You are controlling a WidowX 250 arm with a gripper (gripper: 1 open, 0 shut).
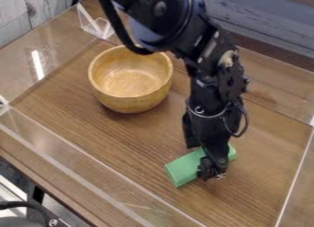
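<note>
A black robot arm reaches down from the top of the view to its gripper [211, 162], which is low over a green block [185, 170] on the wooden table [98, 148]. The gripper's fingers are at the block's right part and hide some of it; whether they touch or hold it is unclear. A tan wooden bowl [130, 84] stands at the upper left, apart from the block.
A clear plastic piece [98, 21] is at the top left edge. A raised rim runs along the table's back. The table left of the block and to its right is clear.
</note>
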